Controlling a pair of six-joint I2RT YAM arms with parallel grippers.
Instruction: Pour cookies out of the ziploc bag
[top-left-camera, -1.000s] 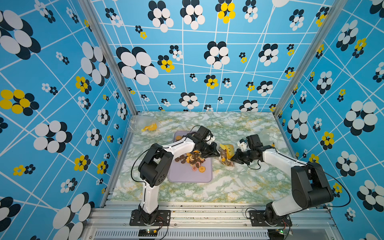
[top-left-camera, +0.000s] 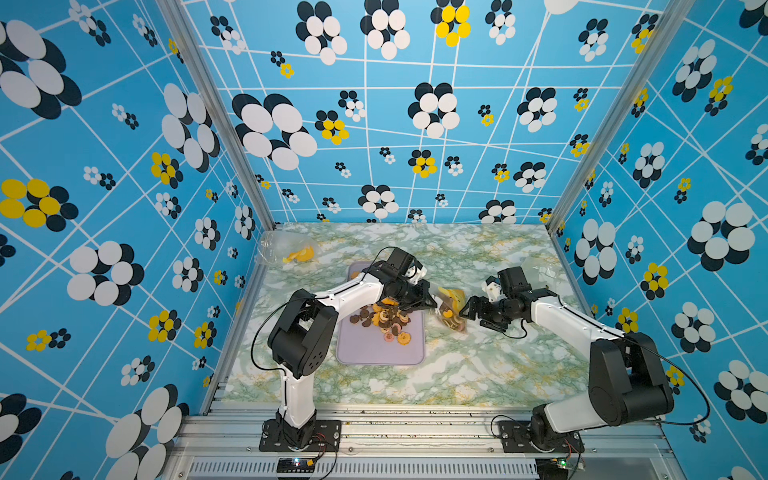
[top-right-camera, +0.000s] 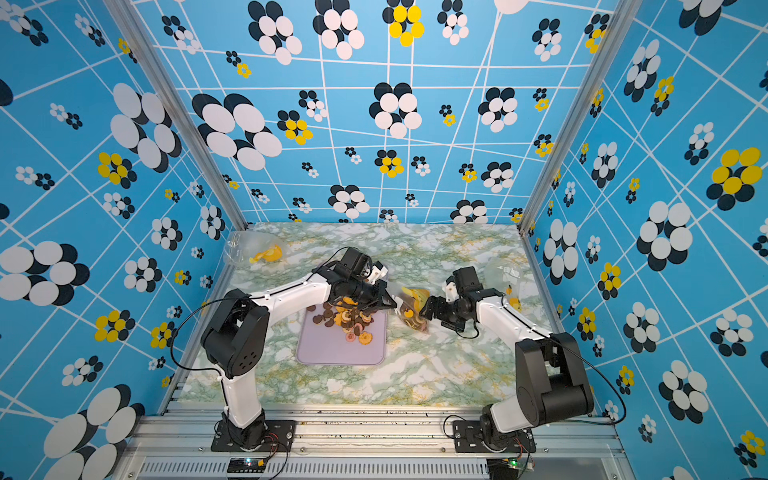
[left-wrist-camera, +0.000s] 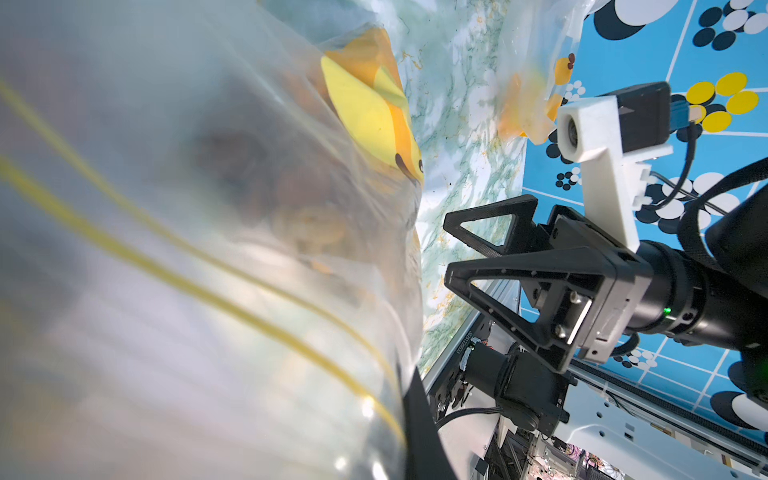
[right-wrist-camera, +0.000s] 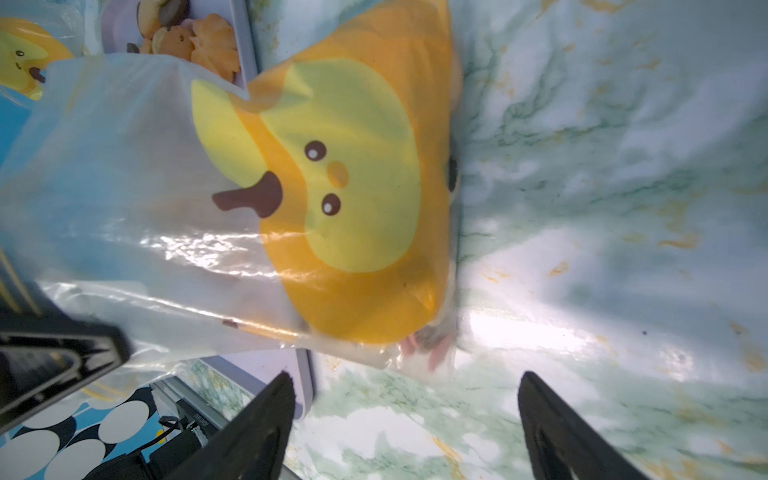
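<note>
The clear ziploc bag (top-left-camera: 451, 307), printed with a yellow-orange character, hangs just right of the lilac tray (top-left-camera: 380, 357). My left gripper (top-left-camera: 433, 303) is shut on the bag's zip end. In the left wrist view the bag (left-wrist-camera: 240, 264) fills most of the frame and hides that grip. A few cookies show blurred through the plastic, some near a lower corner. Facing the bag's bottom end, my right gripper stands open, with nothing held between its fingers. Brown and tan cookies (top-left-camera: 389, 321) lie in a pile on the tray.
Another clear bag with orange print (top-left-camera: 285, 248) lies at the back left. A further clear bag (top-right-camera: 504, 280) sits behind the right arm. The marble table is bare in front of the tray.
Held by my left gripper, the bag has shifted slightly left and its face has turned. My right gripper has tilted, and its fingers now show wider apart beside the bag.
</note>
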